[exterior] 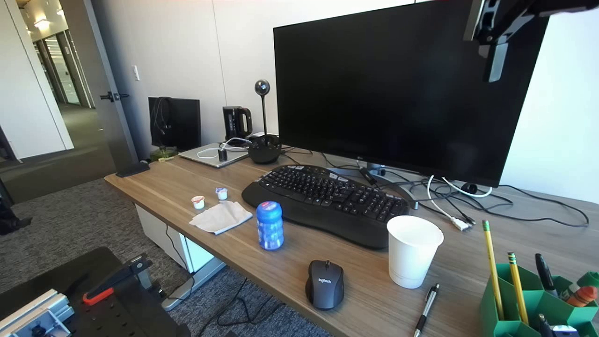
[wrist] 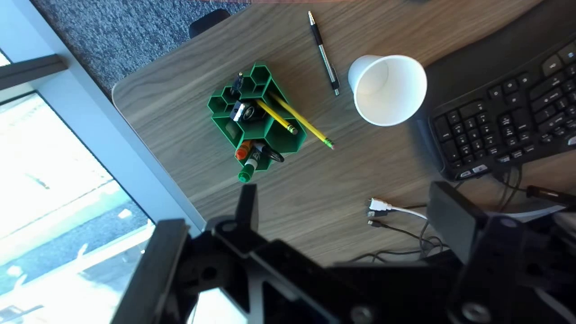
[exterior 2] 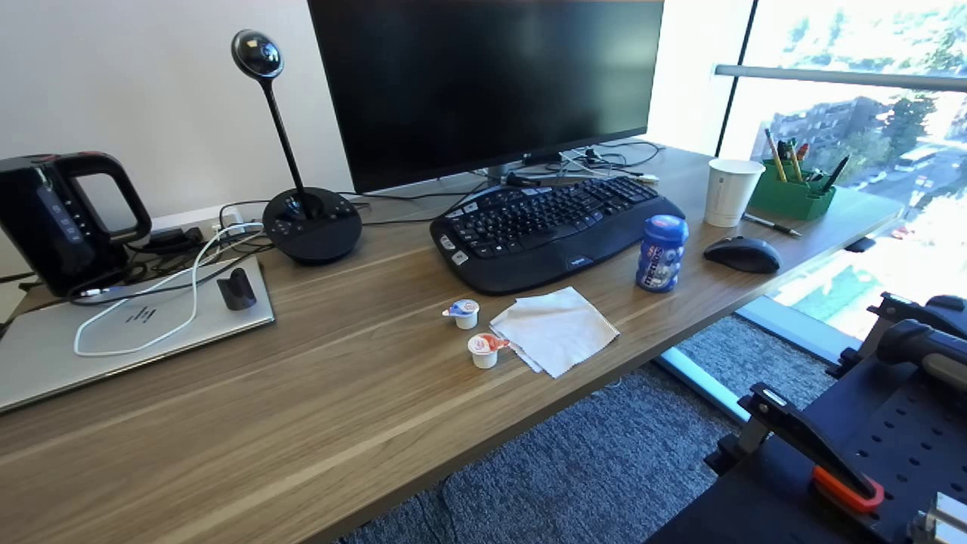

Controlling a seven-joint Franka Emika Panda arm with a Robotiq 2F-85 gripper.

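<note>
High above the right part of the desk, my gripper is open, its two fingers wide apart and nothing between them. Exterior view 1 has this gripper [exterior: 485, 45] at the top right, in front of the monitor, clear of everything on the desk. The wrist view looks down on a white paper cup [wrist: 394, 89], standing upright and empty inside. A black and silver pen [wrist: 325, 56] lies beside it. Also there is a green holder [wrist: 283, 135] with pencils, markers and pens. A blue bottle [exterior 2: 662, 254] stands upright near a folded pale cloth [exterior 2: 557, 331].
Two small creamer cups, one blue-lidded [exterior 2: 464, 313] and one red-lidded [exterior 2: 486, 349], sit by the cloth. A keyboard [exterior: 331, 202], a mouse [exterior: 325, 285] and a large monitor [exterior: 387, 90] take up the middle. Loose cables [exterior: 449, 196] trail behind. Bare desk lies front left.
</note>
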